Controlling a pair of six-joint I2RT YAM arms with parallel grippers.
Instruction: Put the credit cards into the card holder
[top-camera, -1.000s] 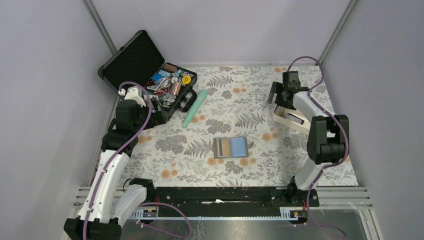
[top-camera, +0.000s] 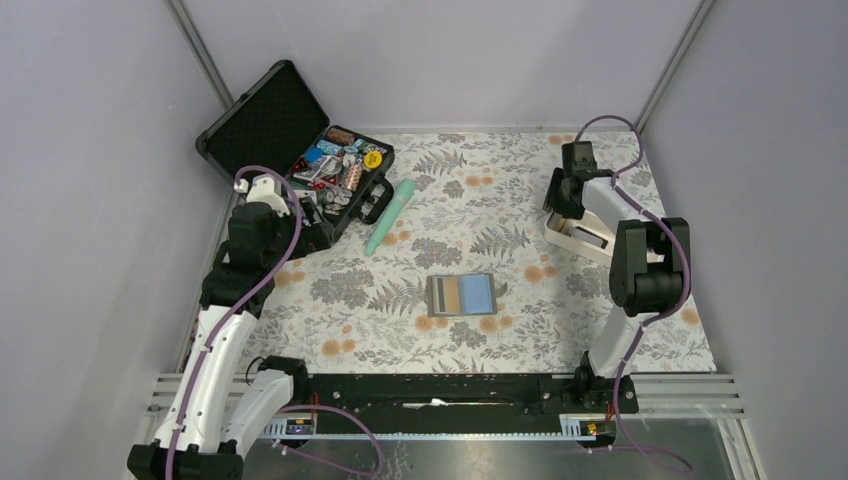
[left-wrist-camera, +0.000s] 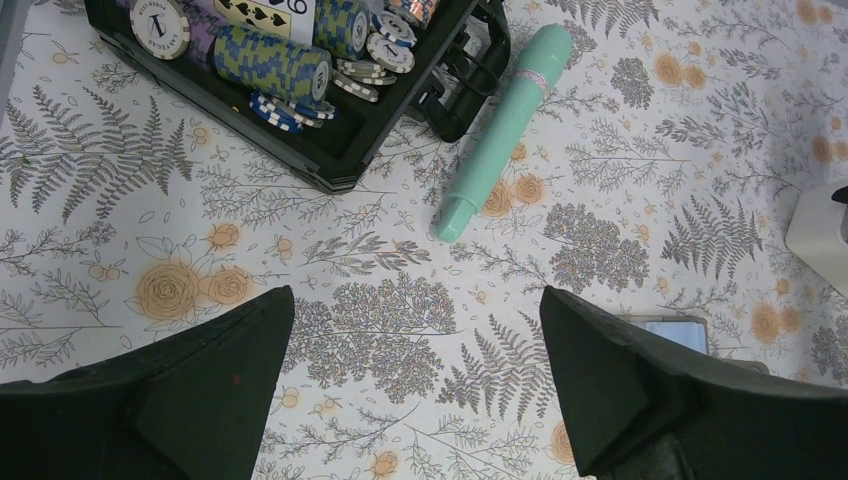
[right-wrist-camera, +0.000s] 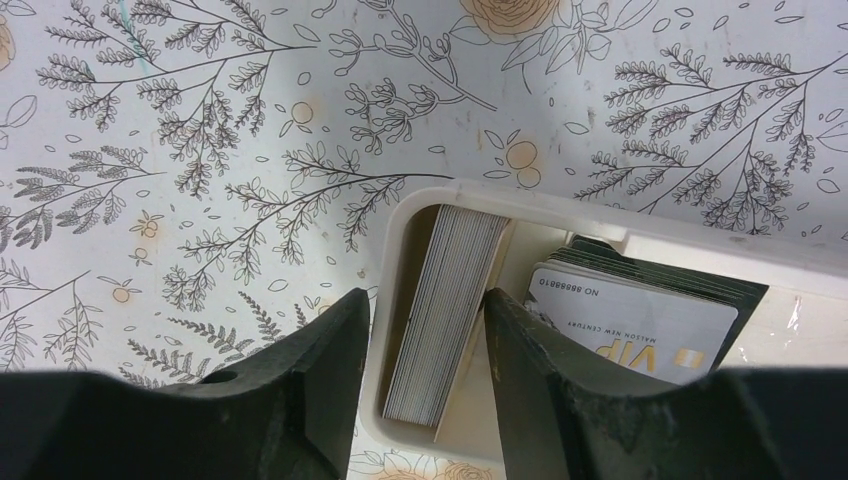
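Note:
A white tray (top-camera: 553, 238) holds the cards at the right of the table. At one end of it, in the right wrist view, a row of cards on edge (right-wrist-camera: 447, 310) leans in the corner. Above this row my right gripper is part open. One finger (right-wrist-camera: 335, 345) overlaps the tray's end wall; the other is close to the row's inner side, and contact cannot be made out. At mid-table lies the grey card holder (top-camera: 432, 296), with tan and blue areas showing. Far from both, my left gripper is open and empty.
A flat pile topped by a white VIP card (right-wrist-camera: 630, 320) shares the tray. An open black case (top-camera: 340, 180) of poker chips and cards stands at the back left, beside a green tube (top-camera: 390, 217). The table's middle back is clear.
My right gripper has shifted slightly over the tray's end, and its fingers have drawn closer together. The left arm and the card holder stay where they were.

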